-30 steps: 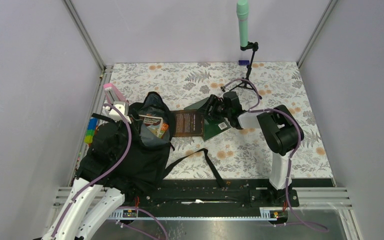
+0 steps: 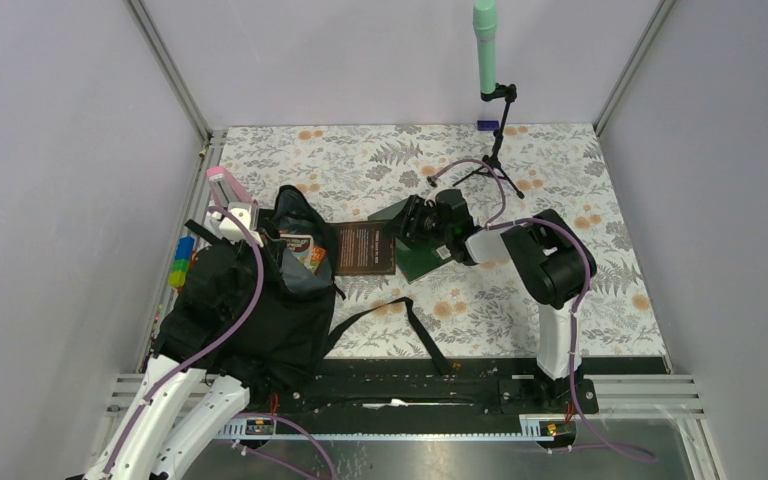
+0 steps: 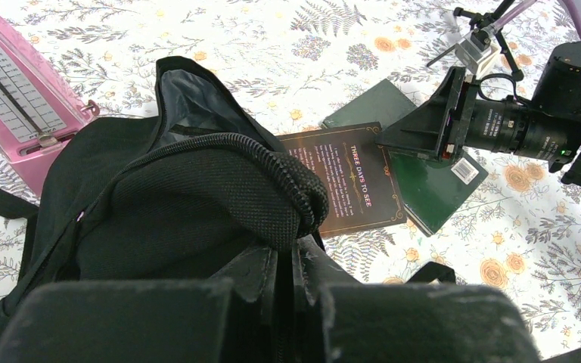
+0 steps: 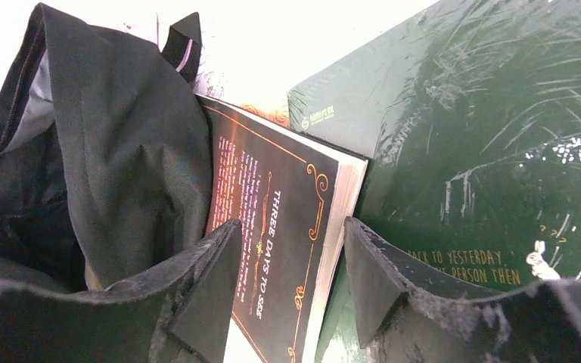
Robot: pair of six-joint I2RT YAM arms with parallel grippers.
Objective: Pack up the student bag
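A black bag [image 2: 295,320] stands at left, with books inside in the top view. My left gripper is shut on its zippered edge. A brown "Three Days to See" book [image 2: 360,250] [image 3: 340,189] [image 4: 265,212] lies beside the bag, partly over a green book [image 2: 420,263] [image 3: 439,189] [image 4: 484,136]. My right gripper [image 2: 410,222] is over the brown book's right side, fingers apart, the right one at the page edge where the two books meet. Whether it touches is unclear.
A pink case [image 3: 23,106] stands behind the bag, a colourful item [image 2: 180,262] at its left. A black strap [image 2: 420,330] lies in front. A tripod [image 2: 498,150] stands at the back. The table's right side is clear.
The right gripper has moved slightly left, and the brown book with it, shifting toward the bag. The bag's right edge has also shifted slightly left. The left gripper has stayed put.
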